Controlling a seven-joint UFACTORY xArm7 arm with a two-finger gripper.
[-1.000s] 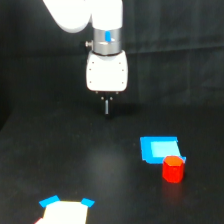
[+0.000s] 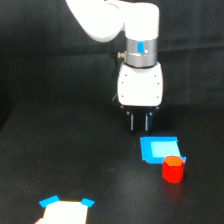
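My gripper [image 2: 140, 122] hangs from the white arm above the dark surface, right of centre. Its two dark fingers stand apart, open, with nothing visible between them. Just in front of it and to the right, in the image, is a blue square [image 2: 147, 147] with a paler patch on it. A red cylinder [image 2: 173, 170] stands at the near right corner of that square and covers a bit of its edge. How high the fingertips are above the surface is hard to tell.
At the bottom left, a pale square [image 2: 66, 213] with blue corners [image 2: 88, 202] is cut off by the frame edge, with a small red bit beside it. The dark surface between is clear. A black curtain hangs behind.
My gripper has moved right and lower in the image, nearer the blue square. Its fingers, close together before, are now apart. The red cylinder and the squares have not moved.
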